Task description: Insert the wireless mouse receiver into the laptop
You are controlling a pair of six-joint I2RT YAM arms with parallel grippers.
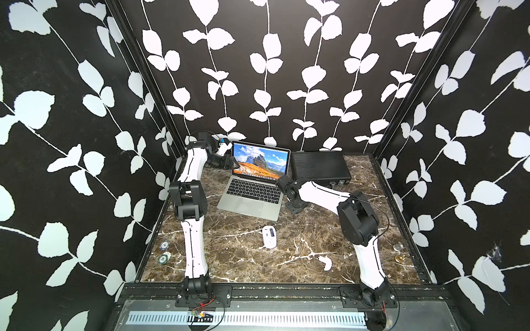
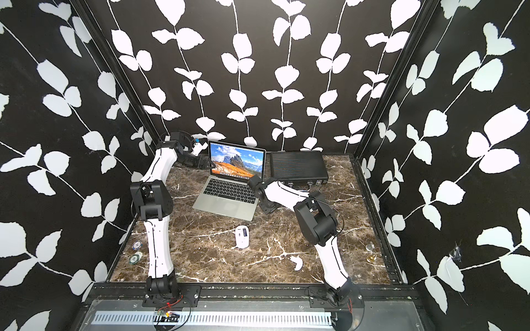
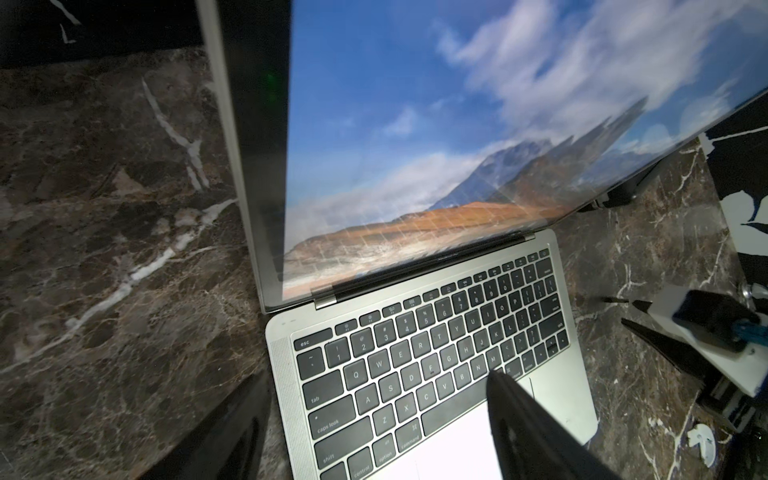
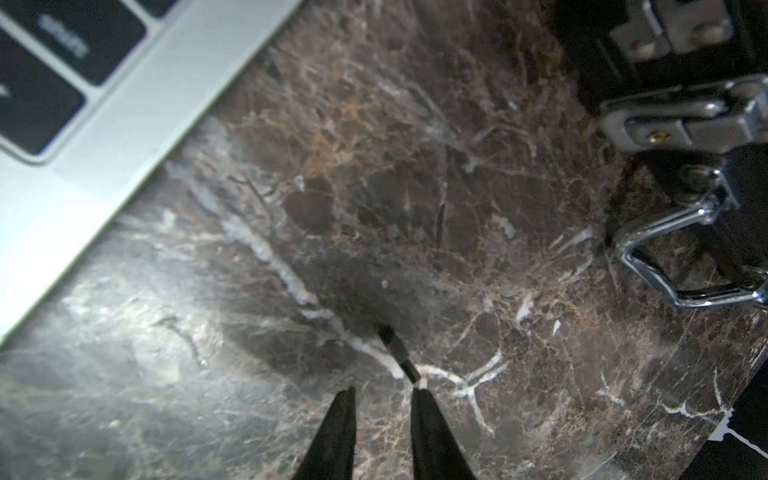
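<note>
The open laptop (image 1: 251,209) stands on the marbled table, its screen lit and keyboard facing the front. A small dark stick, apparently the receiver (image 4: 398,352), is seen against the table in the right wrist view, just beyond the tips of my right gripper. Those fingers are parted, with nothing visible between them, to the right of the laptop. My left gripper is over the laptop's left side, its fingers wide apart and empty. The white mouse (image 1: 269,237) lies on the table in front of the laptop.
A black case (image 1: 320,167) with metal latches (image 4: 688,120) stands behind and right of the laptop. A curved white piece (image 1: 325,262) lies right of the mouse. Small round items (image 1: 164,257) are at the left edge. The table's front middle is mostly free.
</note>
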